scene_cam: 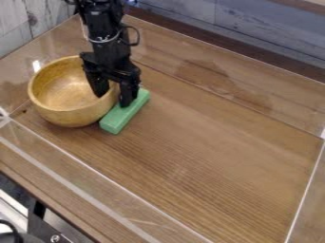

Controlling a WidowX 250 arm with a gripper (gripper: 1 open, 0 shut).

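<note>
A black arm reaches down from the top left to my gripper (112,81), which is open, its dark fingers low beside the right rim of a yellow bowl (53,90). A green rectangular block (125,113) lies just right of the bowl, its upper part partly hidden by the gripper. Whether the fingers touch the block or the bowl I cannot tell.
The wooden table (222,142) is bare to the right and toward the front. Walls run along the back and left, and the table's edge crosses the lower left.
</note>
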